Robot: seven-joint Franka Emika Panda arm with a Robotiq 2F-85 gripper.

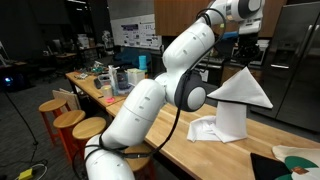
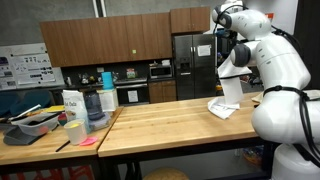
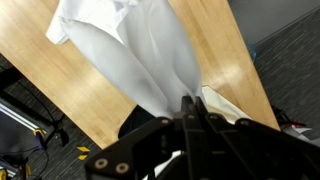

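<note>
A white cloth (image 1: 240, 105) hangs from my gripper, which is shut on part of it. In the wrist view the cloth (image 3: 150, 55) stretches from the fingertips toward the upper left. Its lower part (image 1: 203, 130) lies spread and creased on the wooden table, so the cloth is only partly lifted. In exterior view 2, the raised part of the cloth (image 2: 231, 85) stands above the lying part (image 2: 222, 107). The fingertips are too small to make out clearly in the exterior views.
A black item (image 1: 268, 167) and a white-and-green item (image 1: 297, 156) lie at the table's near right. Cups and containers (image 2: 76, 130) stand at the table's other end. Between them the wooden tabletop (image 2: 155, 125) is largely bare. Stools (image 1: 70, 119) line one side.
</note>
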